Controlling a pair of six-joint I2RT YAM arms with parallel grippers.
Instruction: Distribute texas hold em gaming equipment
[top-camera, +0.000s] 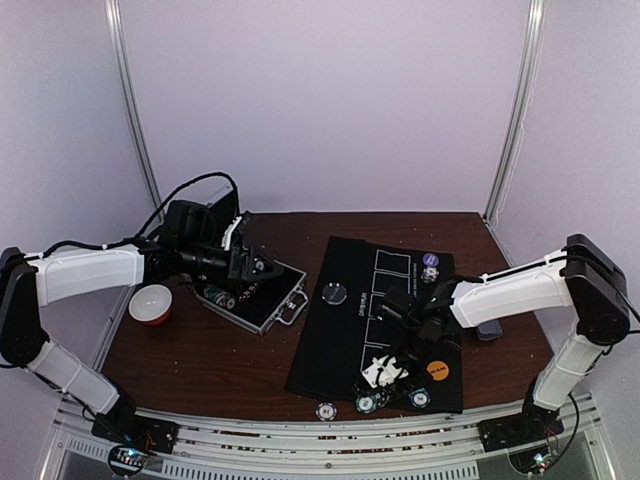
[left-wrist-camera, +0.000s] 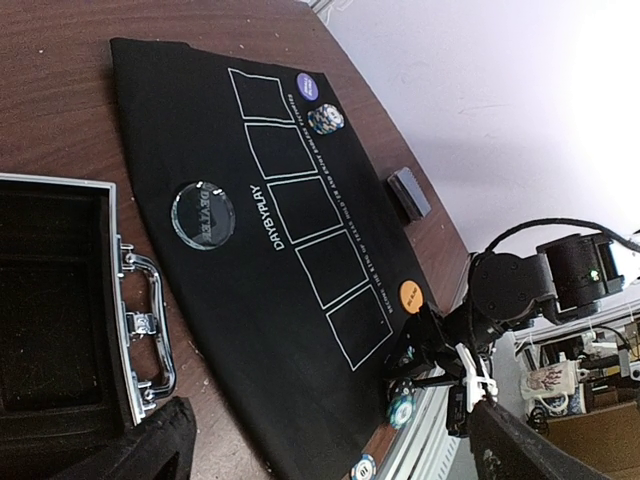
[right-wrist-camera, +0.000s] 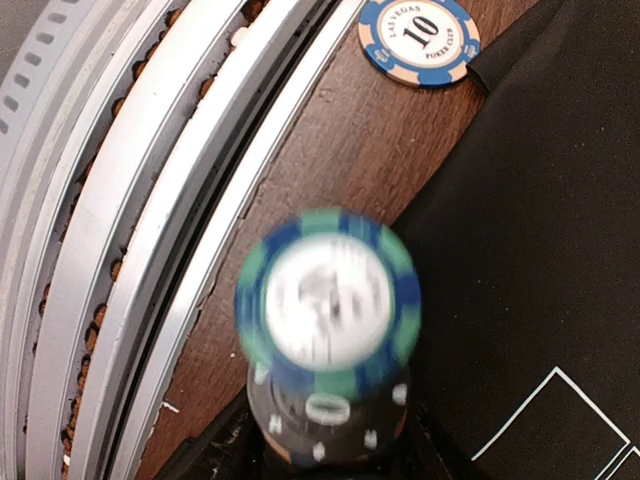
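A green-and-blue chip (right-wrist-camera: 330, 305), blurred, overlaps a black chip (right-wrist-camera: 325, 420) at my right gripper (top-camera: 372, 388). That gripper is low over the front edge of the black mat (top-camera: 330, 300). Its fingers (right-wrist-camera: 435, 445) lie close on both sides of the chips, and whether they grip them is unclear. A blue-and-beige 10 chip (right-wrist-camera: 420, 40) lies on the wood beside the mat, and another chip (top-camera: 420, 398) lies at the mat's front edge. Over the silver case (top-camera: 268, 318), my left gripper (top-camera: 262, 268) is open, empty between its wide-apart fingers (left-wrist-camera: 150, 445).
On the mat lie a clear dealer disc (left-wrist-camera: 203, 215), an orange button (left-wrist-camera: 411, 296), a purple button (left-wrist-camera: 307, 87) and a chip stack (left-wrist-camera: 325, 119). A dark box (left-wrist-camera: 408, 193) sits by the mat's right side. A white-and-red bowl (top-camera: 150, 304) stands left of the case.
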